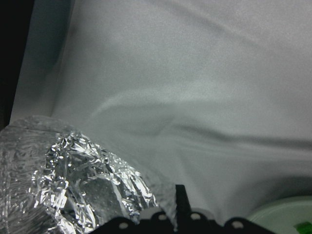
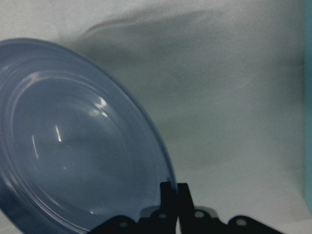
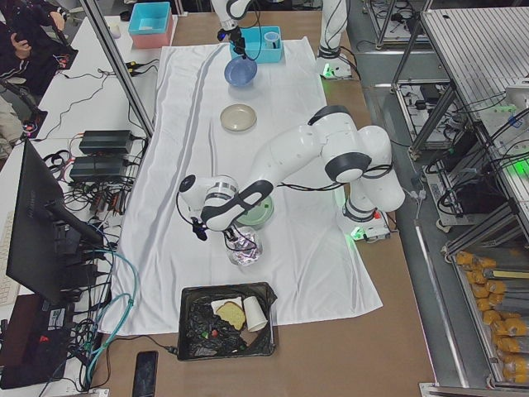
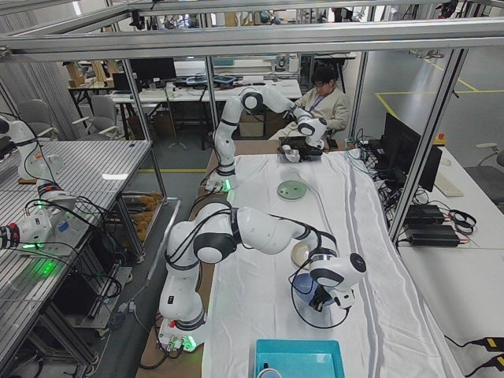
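In the left wrist view, my left gripper is shut on the rim of a clear bowl with crumpled foil (image 1: 92, 185), beside a green plate (image 1: 280, 217). In the right wrist view, my right gripper is shut on the rim of a blue plate (image 2: 78, 131). The left camera shows that plate (image 3: 240, 74) near the teal bin (image 3: 270, 51), and the foil bowl (image 3: 245, 248) just in front of the green plate.
A beige plate (image 3: 238, 117) sits mid-table. A black tray (image 3: 192, 322) holding bread, a cup and dark plastic is at the near end. White cloth covers the table, with clear space along the left side.
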